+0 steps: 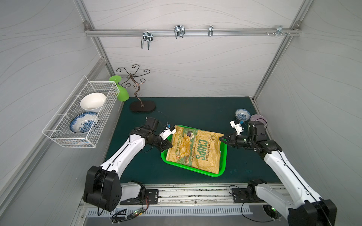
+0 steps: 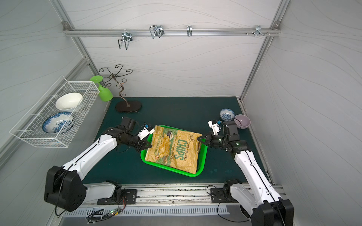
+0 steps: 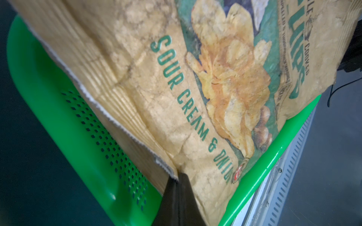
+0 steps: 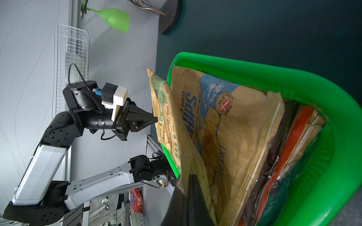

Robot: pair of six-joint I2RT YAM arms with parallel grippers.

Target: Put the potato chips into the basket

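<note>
The tan and green potato chips bag [image 1: 199, 148] lies nearly flat over the green basket [image 1: 213, 174], mostly within its rim. At the bag's left edge, my left gripper [image 1: 170, 144] is shut on it; the left wrist view shows the closed fingers [image 3: 177, 205] pinching the bag's crimped edge. My right gripper [image 1: 222, 139] is shut on the opposite edge, which the right wrist view shows still raised above the basket. Under it in that view lie another chips bag with a blue patch [image 4: 222, 124] and an orange packet [image 4: 288, 146].
Back left stands a curly metal holder [image 1: 138, 94] with a green glass [image 1: 122, 92]. A wire rack [image 1: 67, 142] with two bowls hangs on the left wall. Small bowls [image 1: 242, 114] sit back right. Dark table behind the basket is clear.
</note>
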